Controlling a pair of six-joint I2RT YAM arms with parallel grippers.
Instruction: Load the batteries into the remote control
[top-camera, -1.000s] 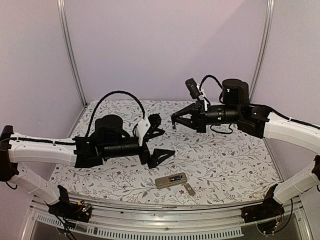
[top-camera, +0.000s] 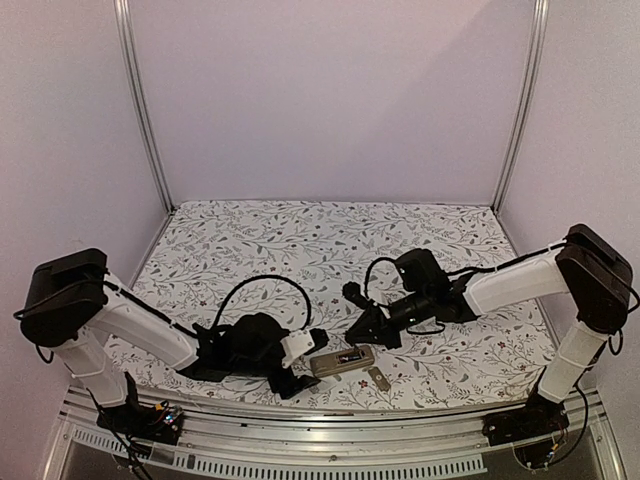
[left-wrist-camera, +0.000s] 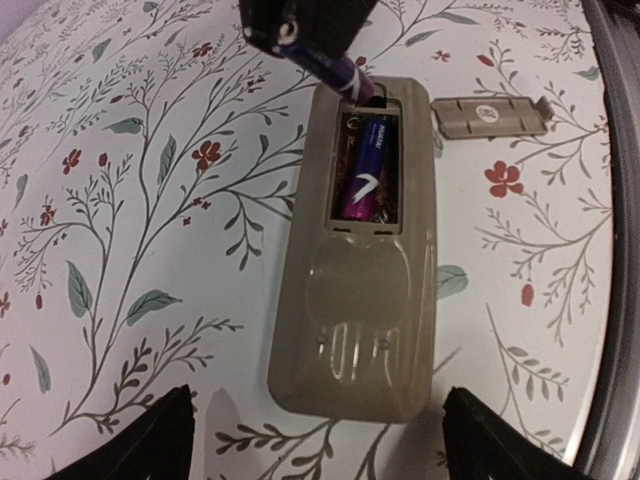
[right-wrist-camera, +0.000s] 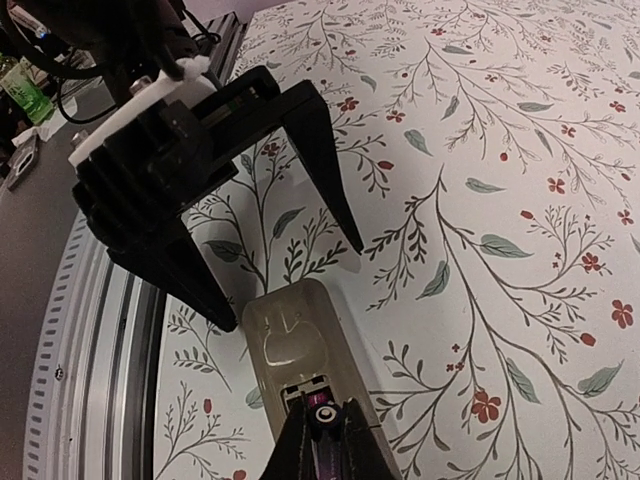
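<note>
The beige remote (top-camera: 330, 367) lies back-up on the table, its battery bay open with one purple battery (left-wrist-camera: 365, 170) inside. Just above the bay's end, my right gripper is shut on a second purple battery (left-wrist-camera: 335, 70), held tilted. My left gripper (top-camera: 305, 365) stands open low at the remote's other end; in the right wrist view its fingers (right-wrist-camera: 200, 300) are parted with nothing between them. The detached battery cover (left-wrist-camera: 485, 117) lies beside the remote.
The patterned table (top-camera: 220, 240) is clear behind the arms. The table's metal front edge (top-camera: 320, 420) runs close in front of the remote and cover.
Both arms have come down from high above the table to the remote. My right gripper has lowered the battery further to the bay over the last moment, while the left has come down to the remote's other end.
</note>
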